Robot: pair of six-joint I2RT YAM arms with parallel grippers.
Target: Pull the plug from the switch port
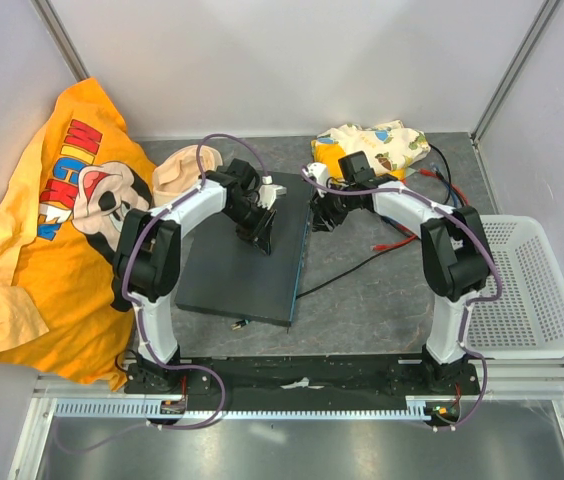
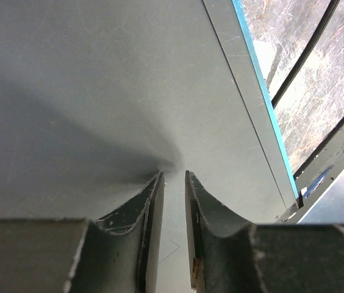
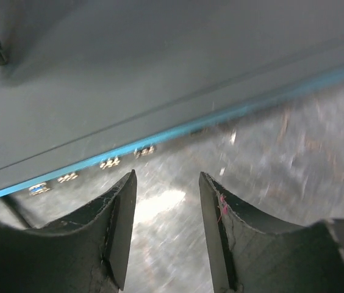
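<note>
The dark flat switch (image 1: pixel 237 280) lies on the table with a light-blue strip along its right side, where small ports (image 3: pixel 144 151) show, blurred, in the right wrist view. A black cable (image 2: pixel 306 49) meets that side. My left gripper is part open, fingertips close over the switch's top, nothing seen between them. My right gripper stands open beside the ported side, empty, above the bare table. I cannot tell which connector is the plug.
An orange cloth (image 1: pixel 72 230) covers the left, a patterned cloth (image 1: pixel 382 145) lies at the back, and a white basket (image 1: pixel 522 320) stands right. Red and black cables (image 1: pixel 392 245) lie right of the switch.
</note>
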